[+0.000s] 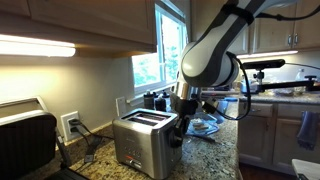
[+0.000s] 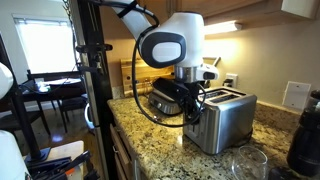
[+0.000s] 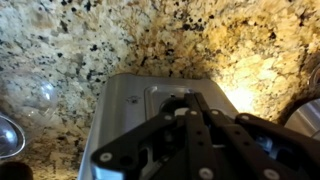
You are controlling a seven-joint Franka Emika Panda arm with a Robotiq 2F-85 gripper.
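A brushed-metal toaster (image 1: 147, 145) with two slots stands on the speckled counter; exterior view 2 shows its other side (image 2: 225, 122). Right at the toaster's end face is my gripper (image 1: 181, 130), pointing down. From the other side the gripper (image 2: 191, 112) appears close against that end, where the arm partly hides the toaster. Below the dark gripper in the wrist view lies the end of the toaster (image 3: 125, 100). Its fingers look shut, and nothing shows between them. Whether they touch the toaster or its lever cannot be made out.
A clear glass (image 2: 250, 162) stands on the counter beside the toaster, and a dark cylindrical object (image 2: 305, 145) is near the right edge. A power cord runs from the wall outlet (image 1: 72, 125). Bare granite counter (image 2: 165, 148) lies in front of the toaster.
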